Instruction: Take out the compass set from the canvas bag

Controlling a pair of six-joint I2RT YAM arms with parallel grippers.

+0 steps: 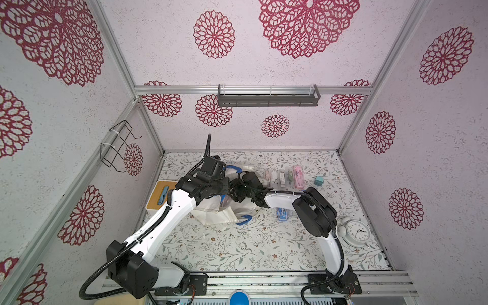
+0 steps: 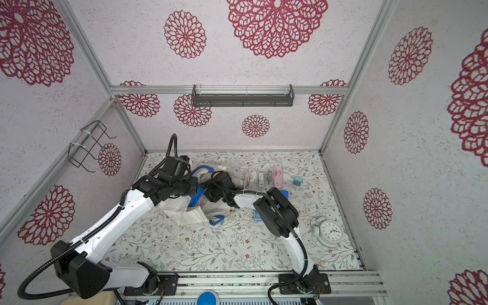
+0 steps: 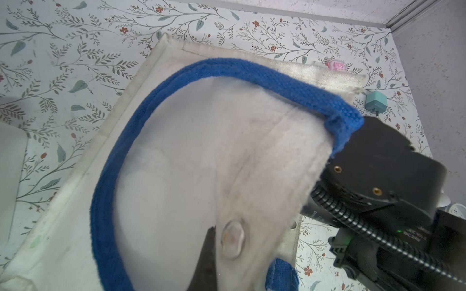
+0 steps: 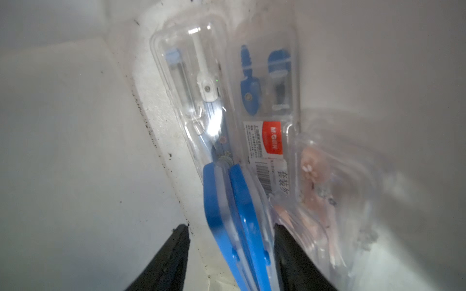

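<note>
The white canvas bag (image 3: 165, 184) with blue straps lies at the table's middle-left. My left gripper (image 1: 223, 188) is at its top; in the left wrist view a dark finger shows beside the bag's flap with its metal snap, and the gripper itself is mostly hidden. Inside the bag, in the right wrist view, lie compass sets in clear cases (image 4: 191, 87), blue items and pink-tinted ones. My right gripper is open inside the bag, its fingers on either side of two upright blue cases (image 4: 220, 213), with no visible grip on them.
Several stationery packs (image 1: 299, 177), a teal block (image 1: 318, 180) and a blue case lie right of the bag. A white clock (image 1: 360, 232) stands at the front right, an orange tray (image 1: 155, 198) at the left. The front of the table is mostly clear.
</note>
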